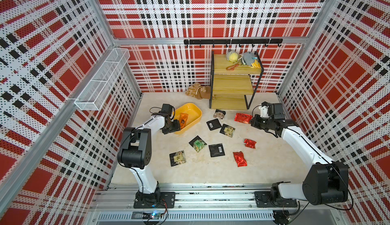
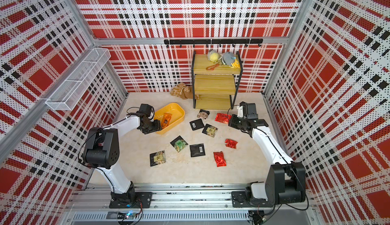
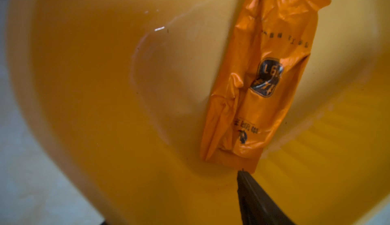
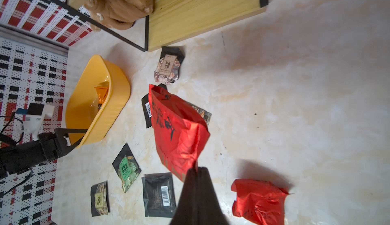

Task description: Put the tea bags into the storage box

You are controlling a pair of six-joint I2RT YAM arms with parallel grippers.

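My right gripper is shut on the end of a shiny red tea bag point(image 4: 174, 133), which hangs above the table. The yellow storage box point(image 4: 117, 95) is on the left half, with an orange tea bag point(image 3: 264, 79) lying inside. At its near-left end my left gripper stands open, straddling the wall: one finger point(image 3: 260, 202) shows inside, the other is mostly hidden behind the wall. Two red bags point(image 1: 249, 143) point(image 1: 239, 158) rest front right. Dark tea bags lie mid-table, including a green-labelled one point(image 1: 197, 143), a plain black one point(image 1: 216, 150) and a gold-labelled one point(image 1: 177, 158).
A wooden shelf point(image 1: 231, 85) with black posts stands at the back, toys on its top. A brown plush toy point(image 1: 196, 91) sits left of it, behind the box. More dark packets point(image 1: 213, 124) point(image 1: 219, 114) lie between box and right gripper. Bare table is at front right.
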